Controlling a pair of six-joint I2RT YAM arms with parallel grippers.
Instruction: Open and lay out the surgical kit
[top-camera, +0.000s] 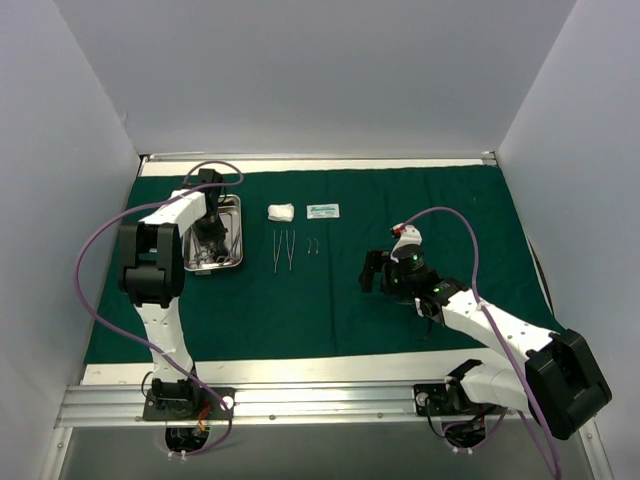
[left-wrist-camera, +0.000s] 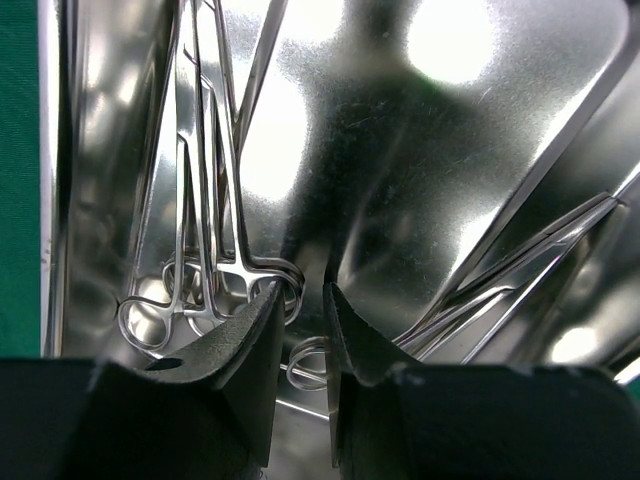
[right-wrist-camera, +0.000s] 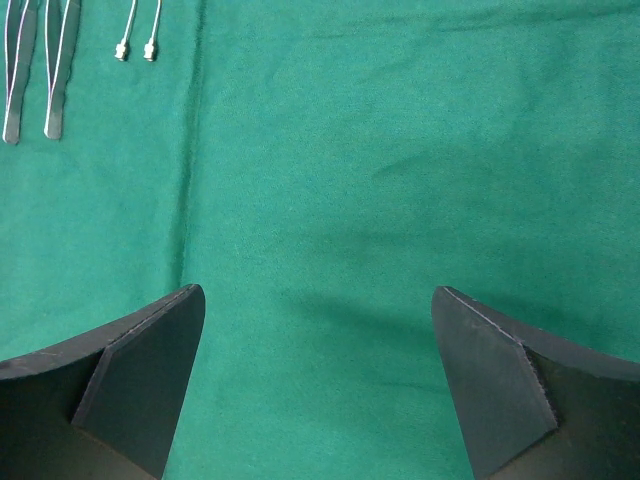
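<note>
The steel tray (top-camera: 230, 255) sits on the left of the green drape, my left gripper down inside it. In the left wrist view scissor-like clamps (left-wrist-camera: 200, 170) lie stacked left of the fingertips, more instruments (left-wrist-camera: 530, 260) to the right. The fingertips are a little apart beside the clamps' ring handles; whether anything is between is unclear. My right gripper hangs open over bare drape. Laid out mid-drape are two tweezers (top-camera: 290, 250), two small needle-like pieces (top-camera: 312, 245), a white gauze bundle (top-camera: 281, 212) and a packet (top-camera: 323, 211).
The drape (top-camera: 450, 210) is clear at the back right and in the front middle. Grey walls bound both sides and the back. Purple cables loop over both arms.
</note>
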